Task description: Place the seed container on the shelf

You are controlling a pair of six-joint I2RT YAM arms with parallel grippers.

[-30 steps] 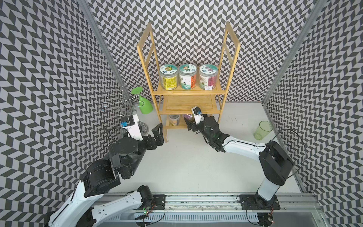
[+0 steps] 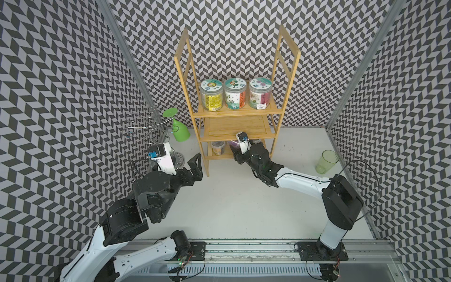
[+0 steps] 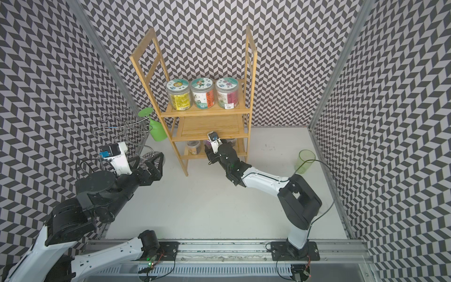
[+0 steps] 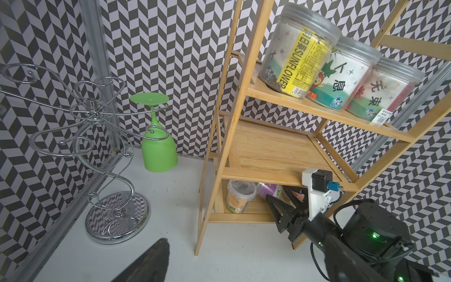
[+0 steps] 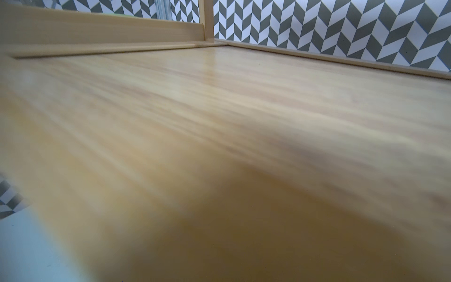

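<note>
My right gripper is at the front of the bottom shelf, just below the middle board [image 4: 272, 150], partly hiding a purple-labelled clear container [image 4: 267, 189]. A clear tub [image 4: 237, 199] stands left of it on the bottom shelf. Three seed jars with yellow [image 2: 212, 98], orange [image 2: 235, 96] and pink [image 2: 258, 96] labels stand on the upper shelf. My left gripper [image 2: 195, 169] stands open and empty left of the rack. The right wrist view shows mostly wooden board.
A chrome stand [image 4: 117, 218] and green upturned goblet [image 4: 158, 152] are left of the rack; a green glass [image 2: 326, 162] stands at right. The middle shelf is bare, and the floor in front is clear.
My right gripper has shifted slightly near the bottom shelf over the last second, most recently a little leftward and down. The left arm is essentially still.
</note>
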